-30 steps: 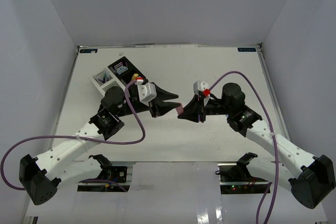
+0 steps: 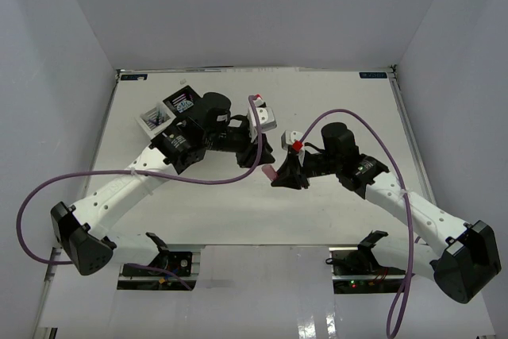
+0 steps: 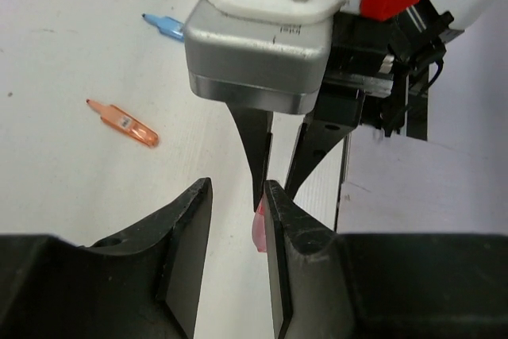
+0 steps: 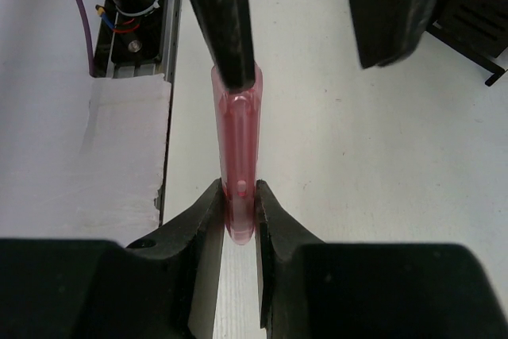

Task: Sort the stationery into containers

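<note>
A clear pink tube-shaped piece (image 4: 240,136), perhaps a highlighter, points away from my right gripper, whose fingers are shut on its near end. In the top view this pink piece (image 2: 271,172) shows over the middle of the table, beside the fingers of the right gripper (image 2: 283,175). My left gripper (image 2: 266,153) is close above it, partly open. In the left wrist view the left gripper has an empty gap, and its right finger overlaps the pink piece (image 3: 259,229). An orange pen (image 3: 125,123) and a blue pen (image 3: 165,26) lie on the table.
At the back left stand a white container (image 2: 154,119) with items inside and a black slotted container (image 2: 182,99), partly covered by the left arm. The white table (image 2: 333,93) is clear at the back right. Both grippers crowd together mid-table.
From left of the pink piece, my left gripper has swung right and turned, ending close above it. The right gripper has shifted slightly, still with the pink piece.
</note>
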